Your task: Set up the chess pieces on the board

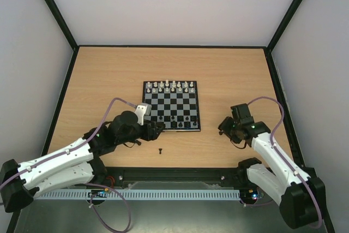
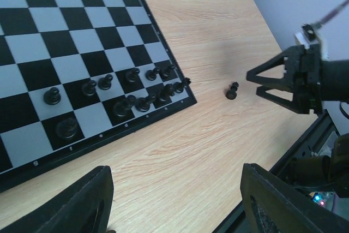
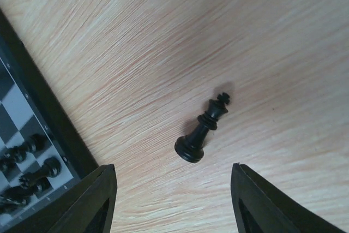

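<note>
On the chessboard (image 1: 170,102), white pieces (image 1: 167,84) fill the far rows. Black pieces (image 2: 128,105) stand along the near side, mostly toward the right. Off the board's right side a black king (image 3: 200,130) lies on its side on the wood. My right gripper hangs above the wood near this king, open, its fingers wide apart and empty. At the board's near-left corner my left gripper is open too, with nothing between its fingers. Another loose black piece (image 1: 160,150) is on the table in front of the board.
Free wood surrounds the board, with the table (image 1: 229,69) clear behind it. A dark frame rail (image 1: 174,173) runs along the front edge. The left arm covers part of the table's left side.
</note>
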